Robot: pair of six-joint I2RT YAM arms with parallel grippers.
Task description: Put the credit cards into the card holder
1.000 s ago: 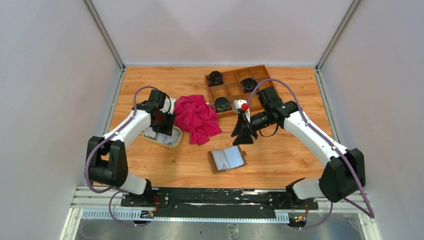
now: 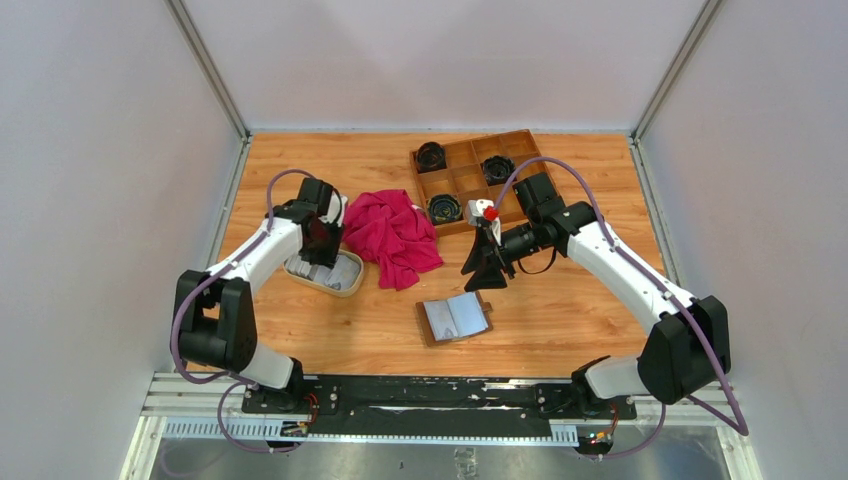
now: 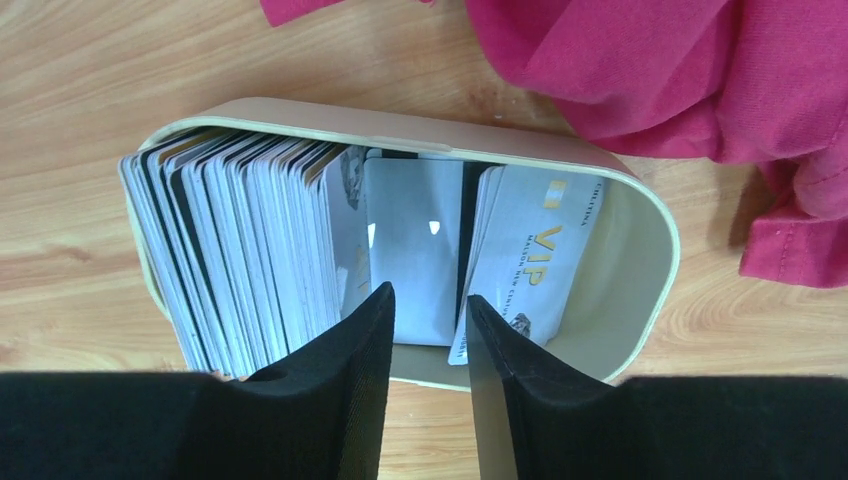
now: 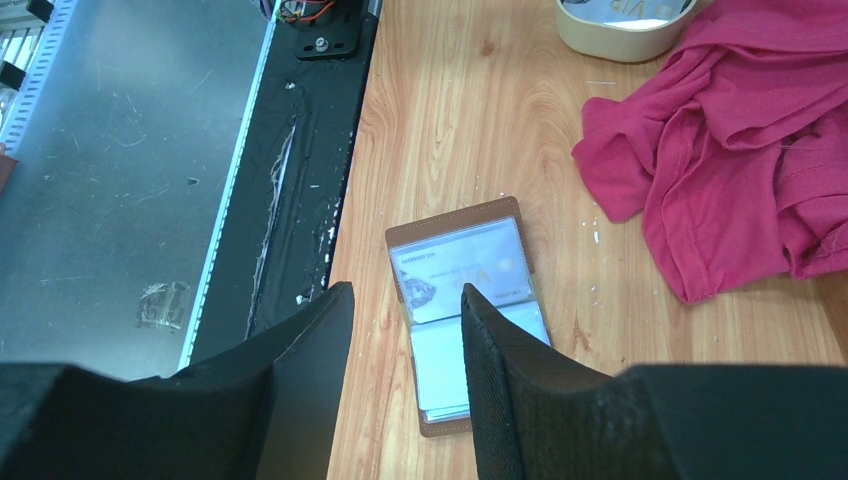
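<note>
A cream oval box point(image 3: 630, 300) at the left holds a thick stack of cards point(image 3: 230, 250), a plain card point(image 3: 410, 240) and some cards lettered VIP point(image 3: 530, 250). My left gripper is over the box, part open, with nothing seen between its fingertips. In the right wrist view the brown card holder point(image 4: 450, 215) lies open, cards point(image 4: 460, 270) in its clear sleeves. My right gripper hangs above it, open and empty.
A crumpled magenta cloth point(image 2: 395, 240) lies right beside the box. A wooden compartment tray point(image 2: 470, 175) with black round pieces stands at the back right. Table right side is otherwise clear.
My left arm is over the box, slightly further toward the left than about a second ago. The right arm is unchanged.
</note>
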